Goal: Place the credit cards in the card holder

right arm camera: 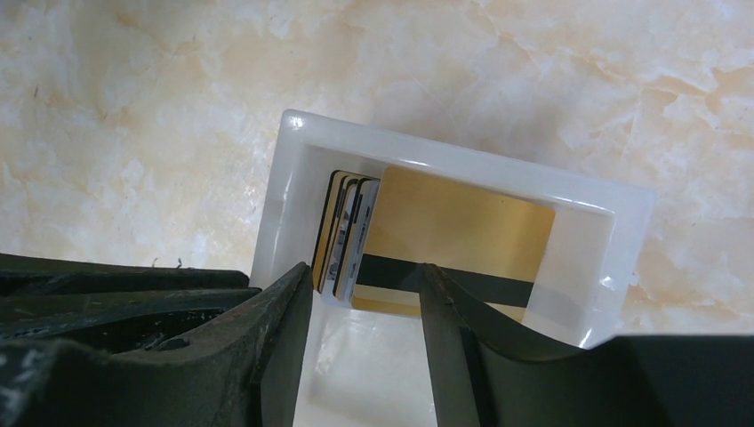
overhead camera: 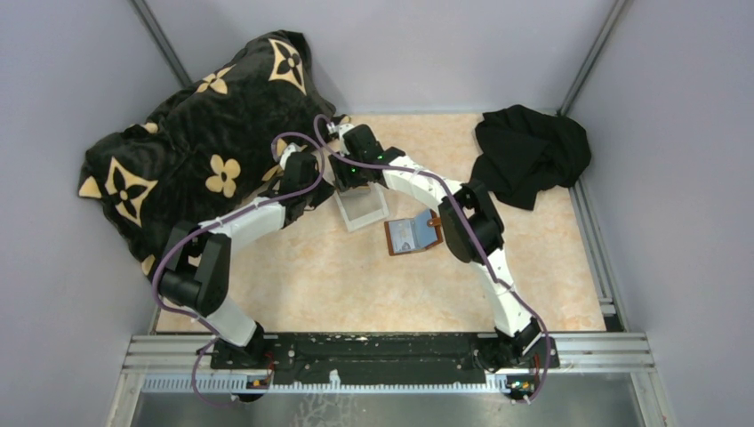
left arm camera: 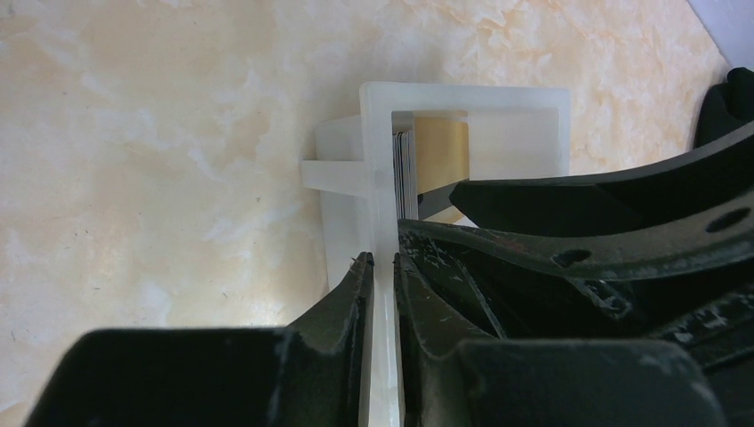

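A white tray (right arm camera: 462, 153) holds several cards. A few cards (right arm camera: 342, 236) stand on edge against one side wall, and a gold card with a black stripe (right arm camera: 458, 227) lies beside them. My left gripper straddles the tray's side wall, its fingers close on both faces. Over the cards, my right gripper is open, with one finger by the standing cards' end and the other over the gold card. No card is clearly gripped. The card holder (overhead camera: 413, 233), brown with a light blue inside, lies open right of the tray in the top view.
A dark patterned cushion (overhead camera: 213, 124) fills the back left, close to the left arm. Black cloth (overhead camera: 531, 153) lies at the back right. The front of the table (overhead camera: 356, 289) is clear. Both grippers are close together at the tray.
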